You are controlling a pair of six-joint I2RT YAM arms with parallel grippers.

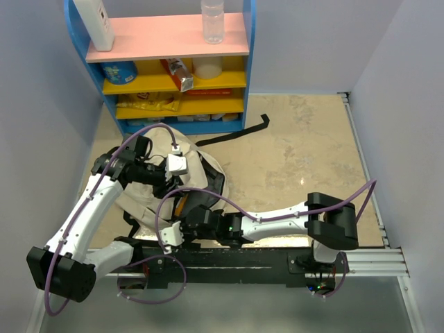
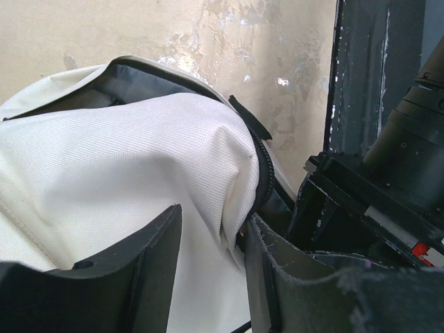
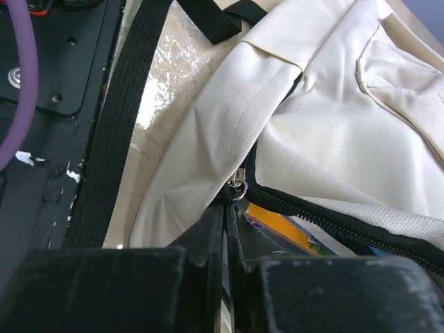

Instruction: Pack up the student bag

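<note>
The cream-white bag (image 1: 149,201) lies at the left of the table, its dark mouth unzipped on the right. In the left wrist view, my left gripper is partly open over a raised fold of the bag's cloth, which lies close to the right finger. The fingers of my right gripper are together at the bag's zipper. A metal zipper pull (image 3: 238,186) with a ring sits right at their tips; whether it is pinched cannot be told. Through the gap beneath the zipper, something orange (image 3: 284,225) shows inside the bag.
A blue shelf (image 1: 250,62) with bottles and packets stands behind the bag. One black strap (image 1: 236,134) stretches from the back of the bag toward the middle of the table, and another strap (image 3: 121,125) runs along the near edge. The table's right side (image 1: 298,152) is clear.
</note>
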